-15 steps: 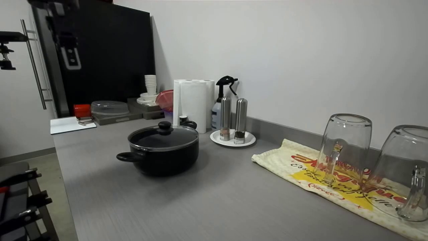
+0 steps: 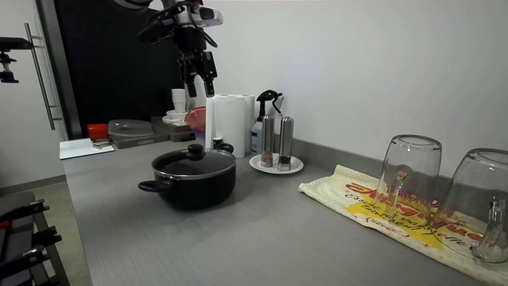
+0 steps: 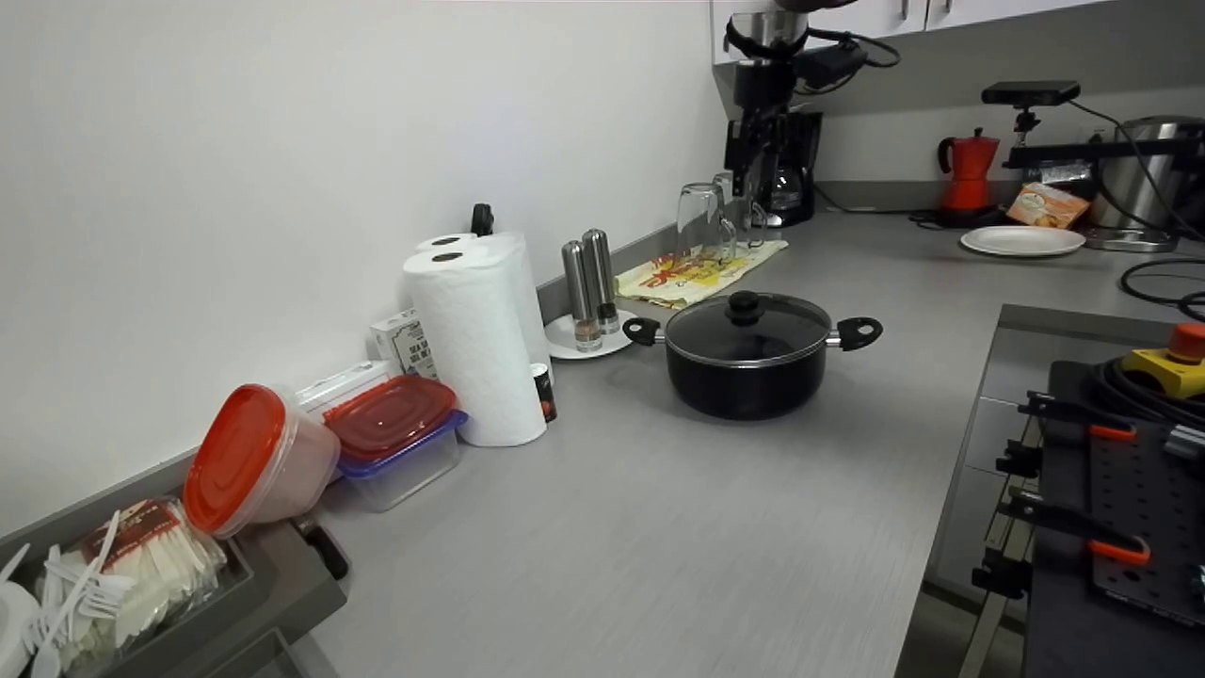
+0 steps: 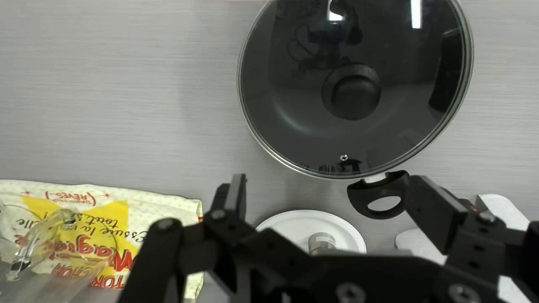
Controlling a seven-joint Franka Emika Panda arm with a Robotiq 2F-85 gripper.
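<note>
My open gripper (image 2: 200, 89) hangs high above the counter, in front of the wall, with nothing between its fingers. The wrist view looks straight down, where the fingers (image 4: 328, 194) stand wide apart. Below stands a black pot (image 2: 200, 190), its glass lid (image 4: 303, 121) seated on top with a round black knob (image 3: 743, 306) in the middle. One pot handle (image 4: 377, 196) shows beside the right finger in the wrist view. Two steel grinders (image 2: 285, 143) stand on a small white plate (image 2: 297, 167) near the wall.
Upturned glass mugs (image 2: 412, 152) stand on a printed towel (image 2: 328, 186) along the wall. Paper towel rolls (image 3: 474, 350), a spray bottle (image 2: 257, 133) and plastic containers (image 3: 412, 480) line the wall too. Bare counter (image 3: 678, 542) lies around the pot's open sides.
Pot, lid, grinders and mugs have stayed put.
</note>
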